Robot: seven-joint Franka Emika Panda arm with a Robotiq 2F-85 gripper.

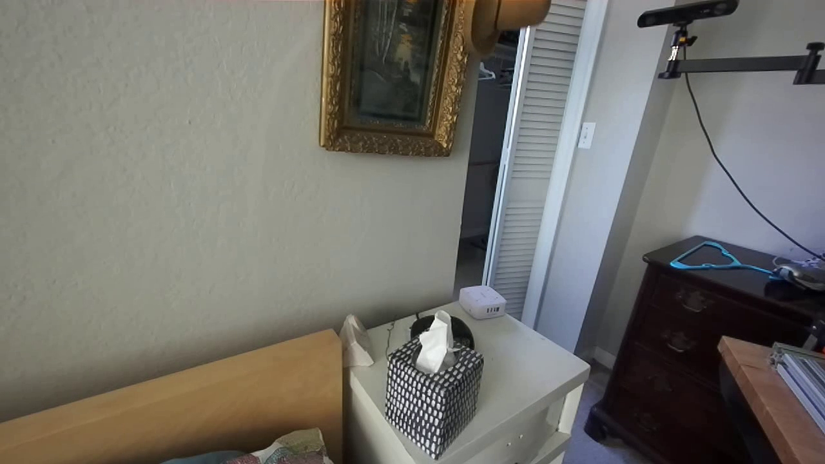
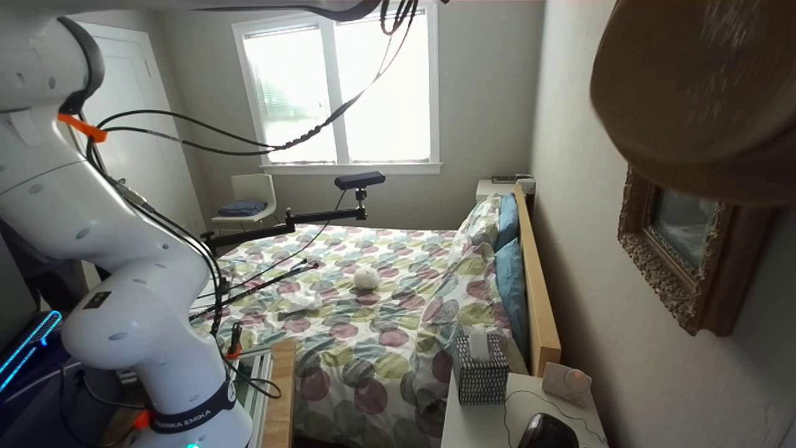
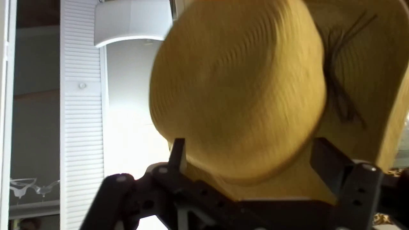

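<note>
A tan, wide-brimmed hat fills the middle of the wrist view, with a dark tie cord on its brim. My gripper is open below its crown, one fingertip on each side of the crown's lower part. Whether either finger touches the hat cannot be told. In exterior view 1 the hat shows only partly at the top edge, near the gilt picture frame. Exterior view 2 has the hat large at the upper right; the gripper is out of sight there.
A white nightstand carries a patterned tissue box and a white cube. Beyond my arm lies the bed. A camera on a bracket stands over it.
</note>
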